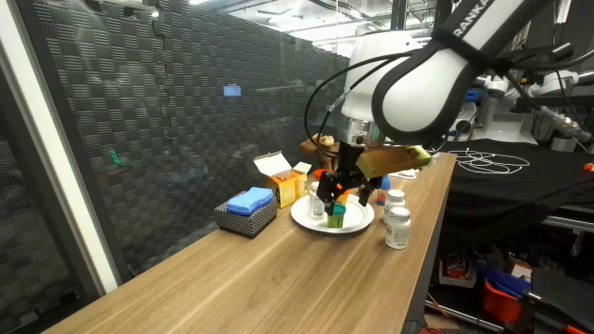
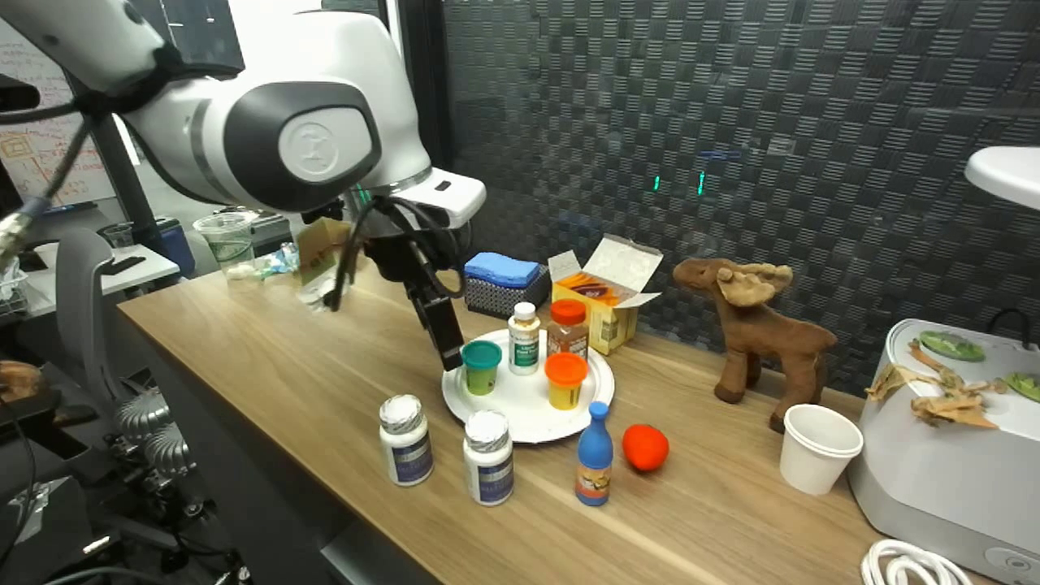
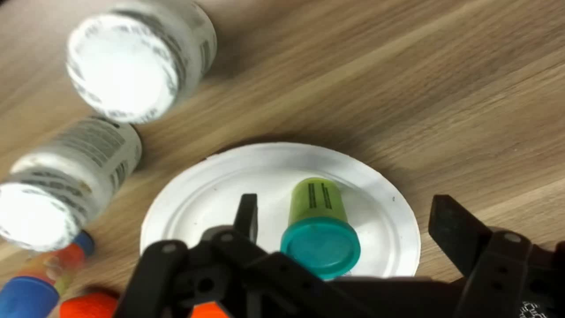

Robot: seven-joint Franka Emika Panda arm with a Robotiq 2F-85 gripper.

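My gripper is open above the white plate (image 3: 175,212), with no object clamped between its fingers. Below it, a green tub with a teal lid (image 3: 321,246) stands upright on the plate. In exterior view 2 one dark finger (image 2: 448,341) shows beside and slightly above that tub (image 2: 482,366); the other finger is hidden there. Sharing the plate are a white-capped bottle (image 2: 524,341), a red-lidded jar (image 2: 567,330) and a yellow tub with an orange lid (image 2: 565,380).
Two white pill bottles (image 2: 405,440) stand outside the plate, near the table's edge. A blue bottle (image 2: 594,457), a red ball (image 2: 645,448), a toy moose (image 2: 756,327) and a white paper cup (image 2: 819,447) lie farther along. Behind are an open yellow box (image 2: 606,301) and a blue cloth (image 2: 502,268).
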